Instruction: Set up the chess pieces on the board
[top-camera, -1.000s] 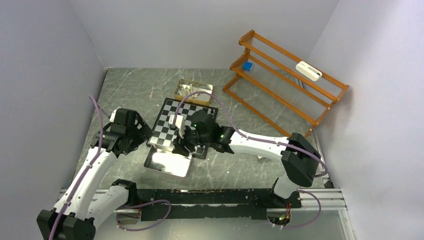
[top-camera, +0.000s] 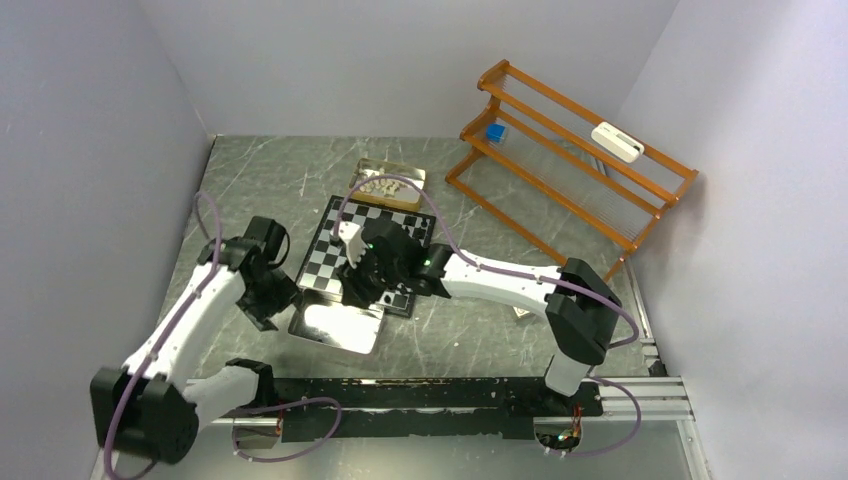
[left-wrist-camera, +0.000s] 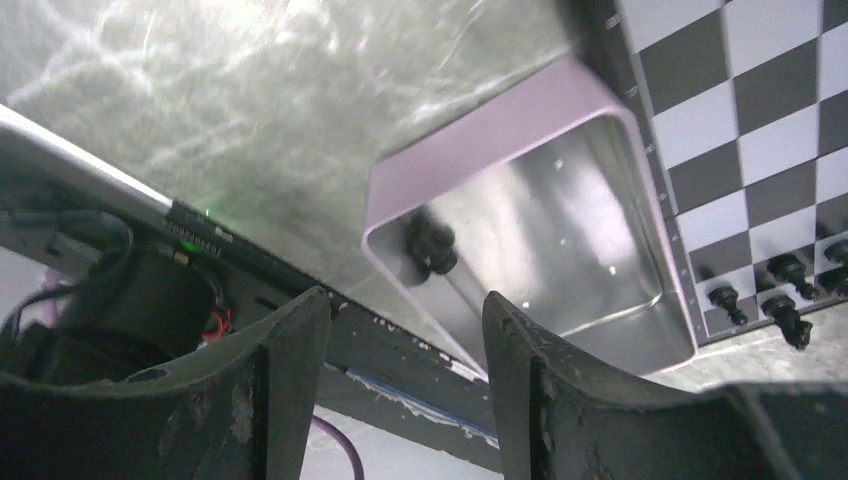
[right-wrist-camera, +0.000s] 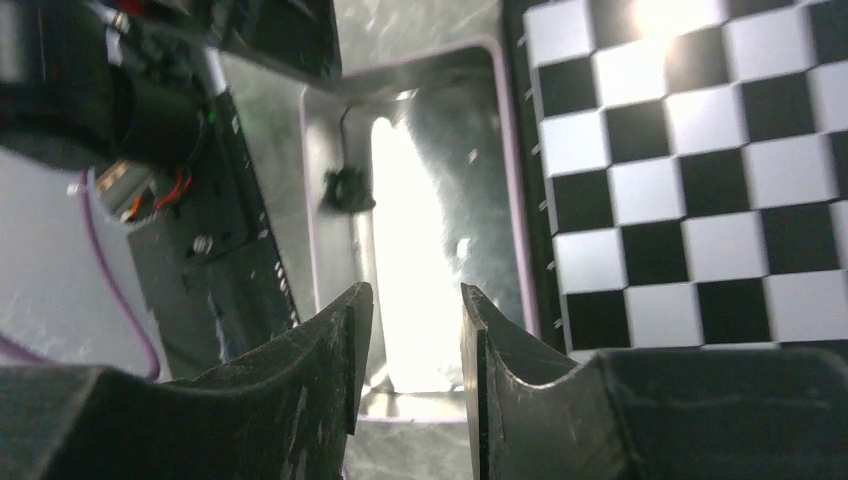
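Note:
The chessboard (top-camera: 322, 255) lies mid-table, with several dark pieces (left-wrist-camera: 786, 268) along an edge in the left wrist view. A metal tray (top-camera: 331, 327) sits in front of it, holding a dark piece (left-wrist-camera: 432, 243). My left gripper (top-camera: 268, 323) hangs left of the tray; in its wrist view its fingers stand apart, nothing seen between them. My right gripper (top-camera: 358, 297) is above the tray and board edge; its fingers stand apart with nothing visible between them.
A second tray (top-camera: 410, 178) with light pieces sits behind the board. A wooden rack (top-camera: 548, 183) stands at back right. The table left of the board is mostly clear.
My left gripper has swung down and toward the front, beside the front tray. The right arm has shifted slightly left, staying over the tray.

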